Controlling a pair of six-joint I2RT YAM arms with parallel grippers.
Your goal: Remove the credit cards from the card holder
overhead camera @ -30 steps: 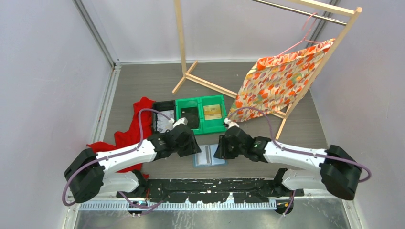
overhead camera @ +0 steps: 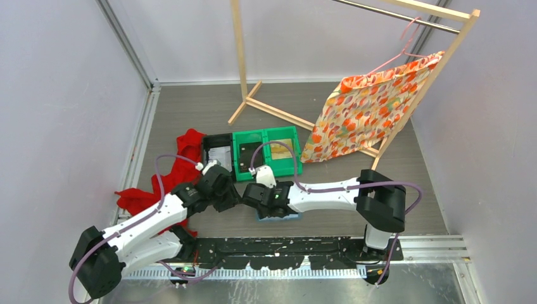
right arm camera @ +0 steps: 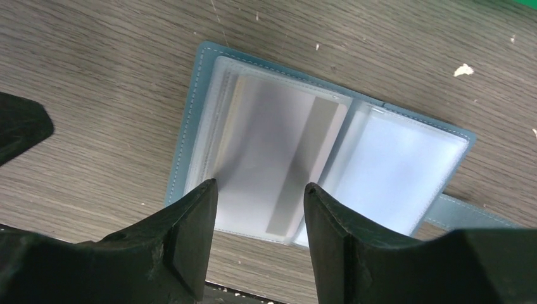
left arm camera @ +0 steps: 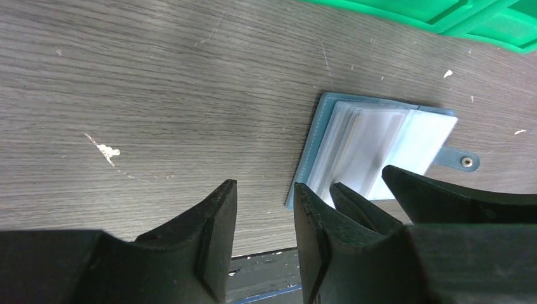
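The blue card holder [right arm camera: 266, 152] lies spread open on the floor, its clear sleeves facing up and its snap strap [left arm camera: 457, 158] out to the right. Right above its sleeves, the right gripper is open with nothing between its fingers. In the top view the right arm covers most of the holder, leaving a pale blue edge [overhead camera: 279, 218]. My left gripper stands part open and empty, just left of the holder's left edge. The right gripper's dark finger [left arm camera: 437, 196] reaches over the holder in the left wrist view.
A green tray [overhead camera: 301, 145] and a black tray [overhead camera: 208, 144] sit behind the arms. Red cloth [overhead camera: 183, 171] lies at left. A wooden rack [overhead camera: 278, 114] with an orange patterned cloth [overhead camera: 373, 104] stands at the back right. The two grippers are close together.
My right arm has moved left over the holder, covering it in the top view. The left arm has drawn back to the left. The holder's visible edge has stayed in place.
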